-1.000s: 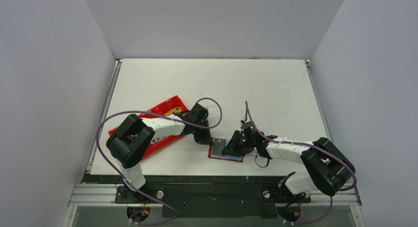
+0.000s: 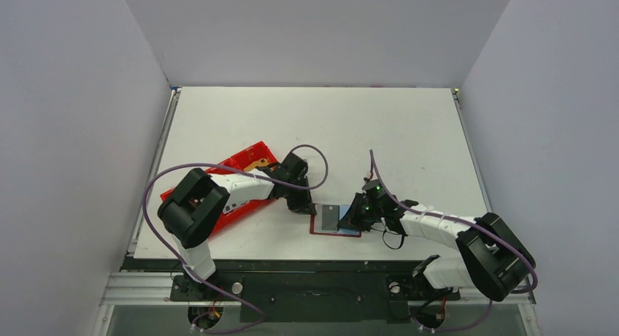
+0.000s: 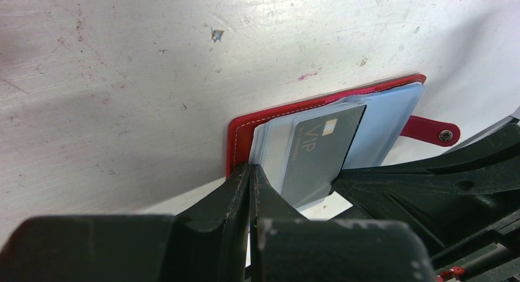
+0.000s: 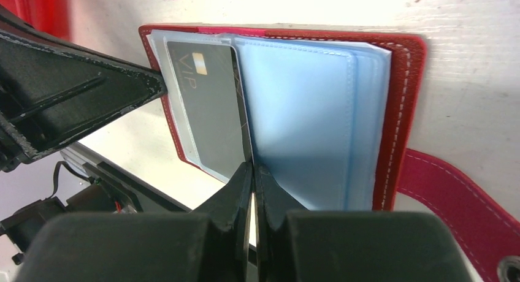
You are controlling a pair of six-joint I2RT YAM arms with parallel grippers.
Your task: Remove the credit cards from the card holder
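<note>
The red card holder lies open on the table, its clear plastic sleeves facing up. A dark grey VIP card sticks partly out of its sleeve toward the right. On that card's right edge my right gripper is shut, its tips touching the sleeves. My left gripper is shut at the left edge of the sleeves, just inside the red border; whether a sleeve edge is pinched there cannot be made out. Other cards are not clearly visible.
A red tray with items in it stands left, partly under the left arm. The holder's strap extends from its right side. Both grippers are close together over the holder; the table's far half is clear.
My right gripper has moved a little to the right, and the grey card has shifted right with it. The holder has barely moved. My left arm looks still.
</note>
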